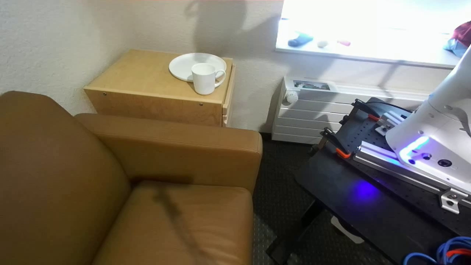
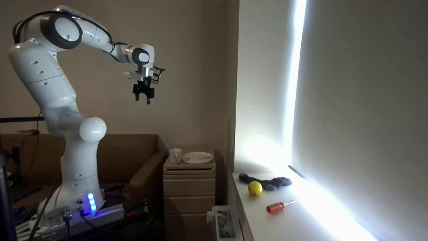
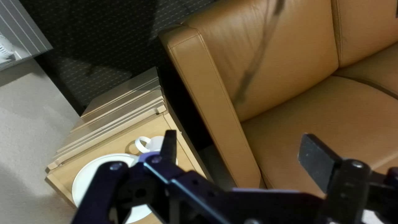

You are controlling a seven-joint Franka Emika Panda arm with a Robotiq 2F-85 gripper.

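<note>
High above the sofa and cabinet, my gripper (image 2: 143,101) hangs pointing down, open, with its fingers wide apart and nothing between them. In the wrist view, its two fingertips (image 3: 315,158) frame the sofa's armrest. A white mug (image 1: 204,79) stands upright on the wooden cabinet (image 1: 132,73), close in front of a round white plate (image 1: 181,66). From the wrist, the mug (image 3: 155,143) and the plate (image 3: 84,179) are partly hidden behind the left finger.
A brown sofa (image 1: 190,137) adjoins the cabinet. On the windowsill (image 2: 256,225) lie a yellow lemon-like object (image 2: 255,188), a red screwdriver (image 2: 275,207) and a dark cloth-like item (image 2: 256,179). Below the sill is a radiator (image 1: 304,108). The air around the gripper is clear.
</note>
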